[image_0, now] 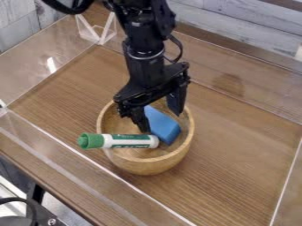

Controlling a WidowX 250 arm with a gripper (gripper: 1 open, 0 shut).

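My black gripper (154,102) hangs from the top over a round wooden bowl (145,164). Its two fingers are apart, one on each side over the bowl, above and around the back of a blue block (163,128) lying inside. A white tube with a green cap (118,140) lies across the bowl's front left, its capped end over the rim. Whether the fingers touch the block is unclear.
The wooden table (230,159) is clear around the bowl. White raised edges (30,75) bound it on the left and at the back right. A black cable lies at the lower left.
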